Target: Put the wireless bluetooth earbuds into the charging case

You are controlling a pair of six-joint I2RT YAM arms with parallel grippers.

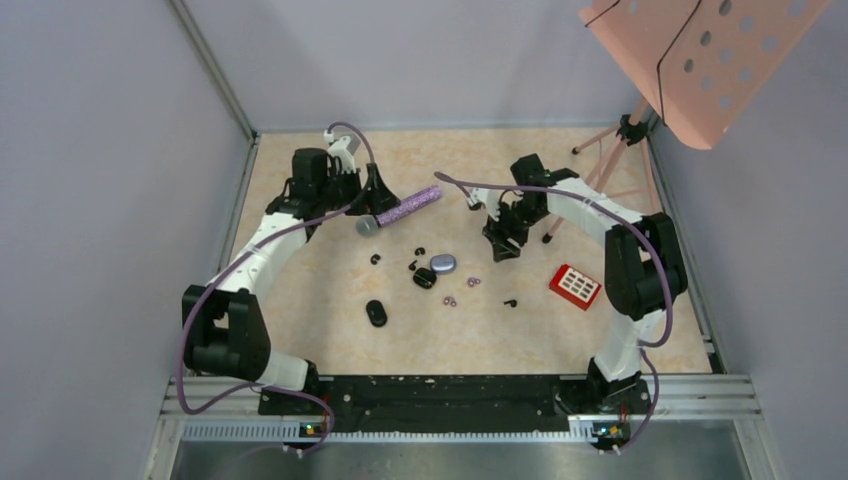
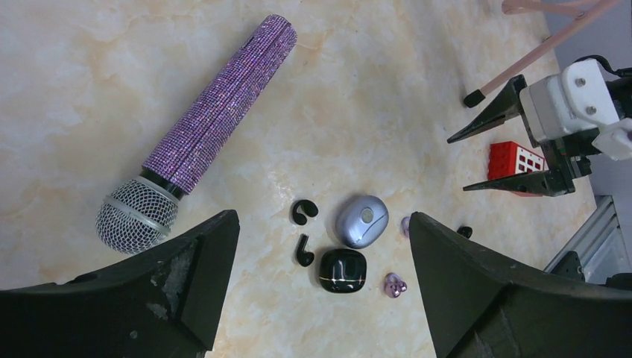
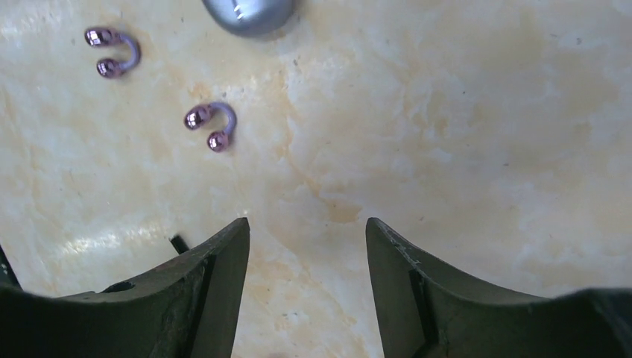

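Observation:
A grey-blue oval case [image 1: 443, 263] lies on the table beside a squarish black case [image 2: 343, 271], close to it. Next to these, a black stemmed earbud [image 2: 304, 251] and a curled black one [image 2: 303, 212] show in the left wrist view. Two purple clip earbuds, one [image 3: 211, 125] nearer and one [image 3: 115, 52] farther, lie in the right wrist view, below the grey-blue case's edge. My right gripper is open over bare table, nothing between its fingers. Open too is my left gripper, above the table, with the earbuds and both cases visible beyond its tips.
A glittery purple microphone [image 2: 216, 112] lies by the left gripper. A red block [image 1: 575, 287] is at the right, a black oval case [image 1: 376, 313] at the front left, a small black earbud [image 1: 511, 303] front right. A pink tripod leg [image 2: 514, 67] stands behind.

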